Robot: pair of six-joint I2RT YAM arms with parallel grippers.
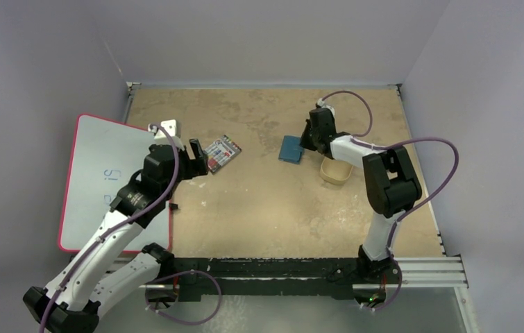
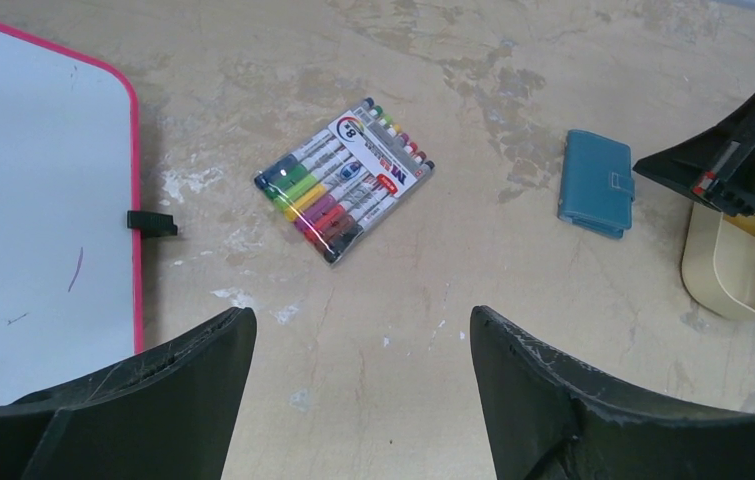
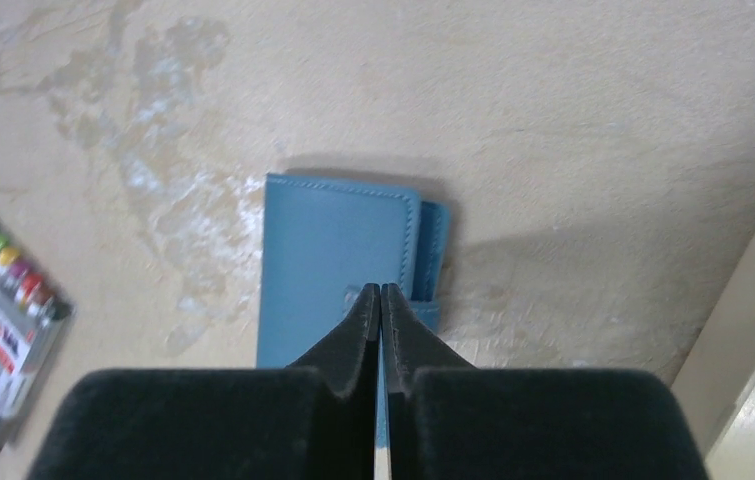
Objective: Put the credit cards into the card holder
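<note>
A blue card holder (image 1: pixel 291 149) lies on the table right of centre, its strap along the right side in the left wrist view. My right gripper is shut with nothing between its fingers; the holder (image 3: pixel 333 240) lies beyond the tips, partly covered by them. From the left, the same gripper shows as a closed wedge just right of the holder (image 2: pixel 595 182). High over the table's left part, my left gripper stands open and empty. No credit cards can be made out now; part of the cream bin (image 2: pixel 743 265) is hidden by the right gripper.
A pack of coloured markers (image 2: pixel 345 180) lies left of the holder. The whiteboard (image 1: pixel 110 187) with a red edge takes up the far left. Bare table stretches across the middle and front.
</note>
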